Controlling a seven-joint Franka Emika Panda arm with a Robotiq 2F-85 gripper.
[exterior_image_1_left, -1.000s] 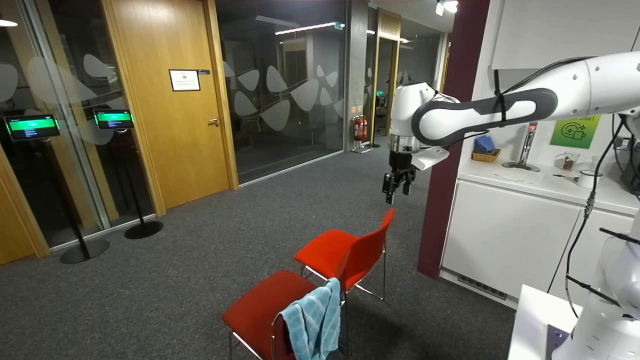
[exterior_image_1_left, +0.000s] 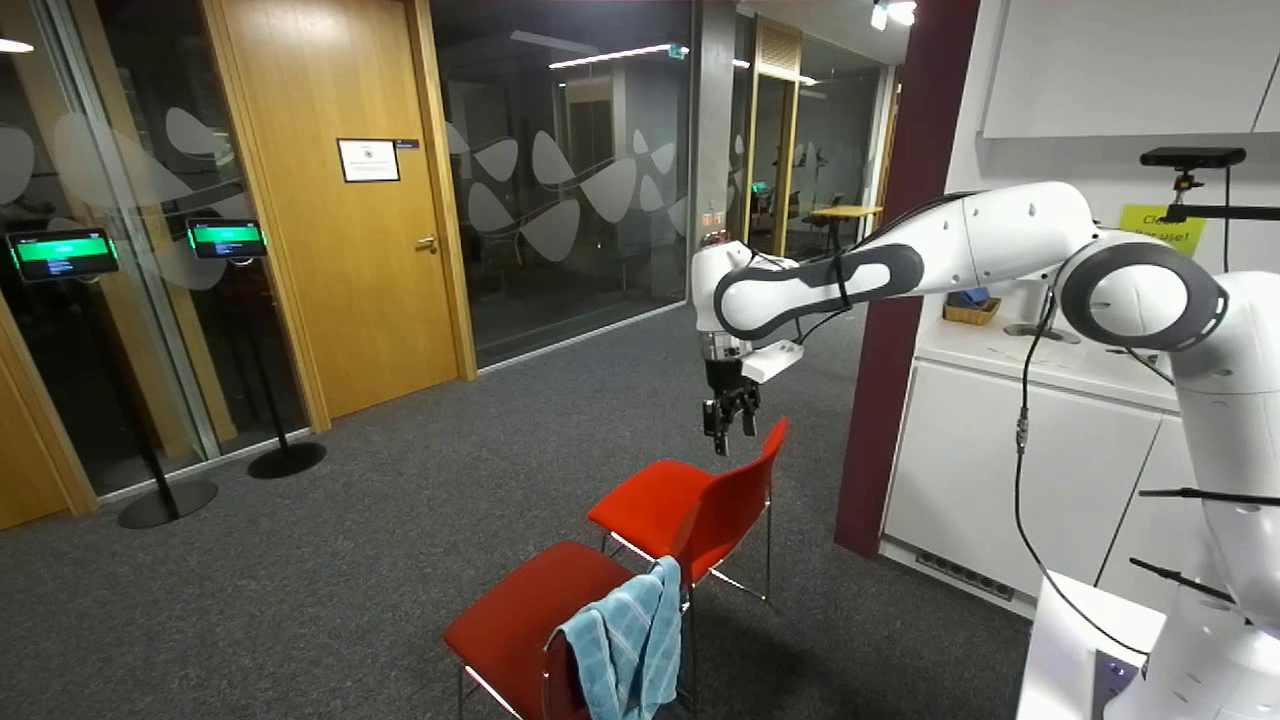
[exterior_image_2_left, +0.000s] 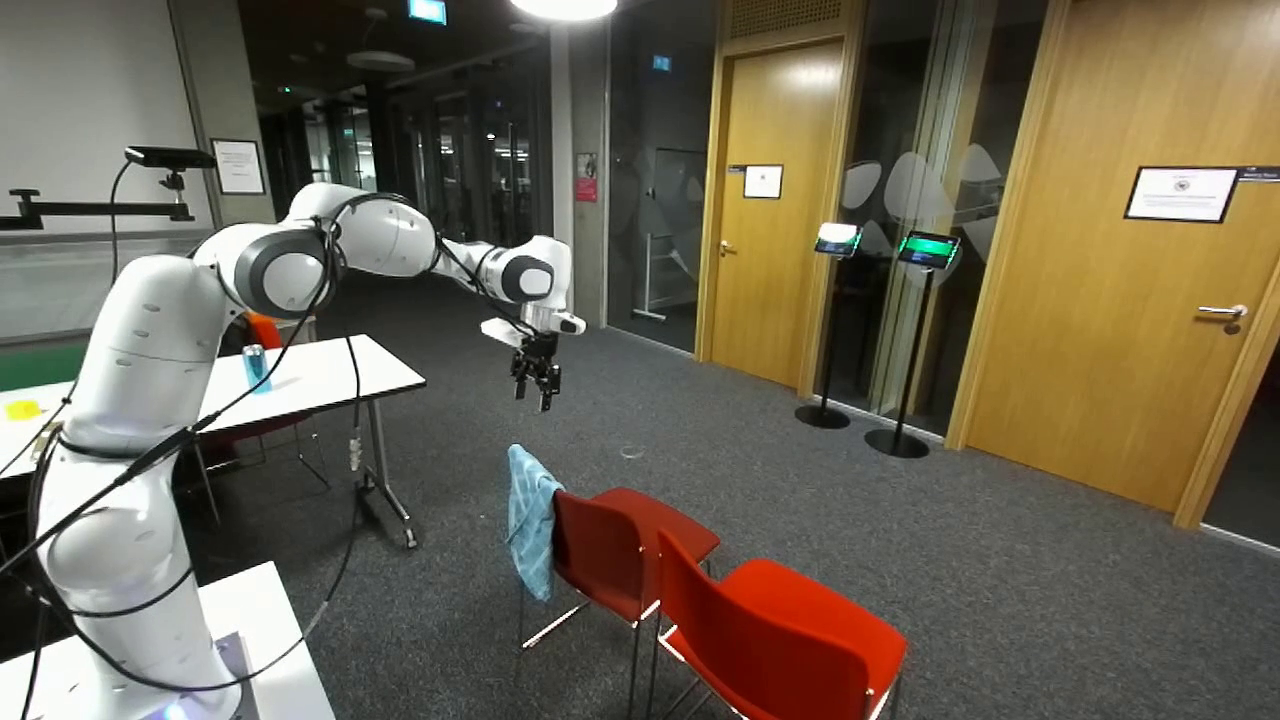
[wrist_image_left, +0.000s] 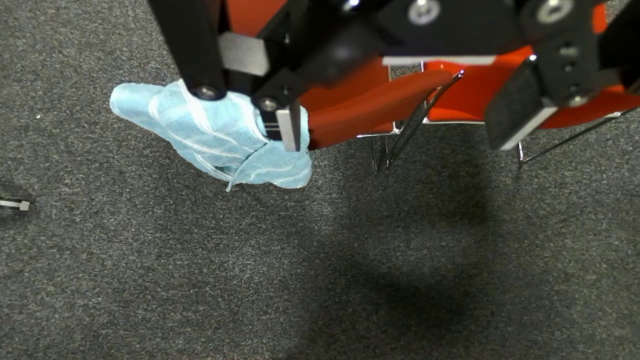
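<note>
A light blue towel with white lines (exterior_image_1_left: 627, 642) hangs over the backrest of the darker red chair (exterior_image_1_left: 542, 600); it also shows in the second exterior view, where the towel (exterior_image_2_left: 530, 522) drapes down the chair's back. My gripper (exterior_image_1_left: 729, 430) is held in the air above the chairs, apart from the towel. In the wrist view the fingers stand wide apart, with chair parts and carpet seen beyond them. One finger (wrist_image_left: 292, 129) overlaps the towel (wrist_image_left: 210, 141) in that view, well above it. Nothing is held.
A brighter red chair (exterior_image_2_left: 780, 636) stands beside the towel's chair. The white table (exterior_image_2_left: 324, 372) carries a blue can (exterior_image_2_left: 256, 367). White cabinets (exterior_image_1_left: 1020, 468) line one side. Carpeted floor lies open towards the doors and the two screen stands (exterior_image_1_left: 288, 456).
The arm has swung leftward in the first exterior view, and the gripper now appears left of and slightly lower than before. Both chairs and the towel are unmoved.
</note>
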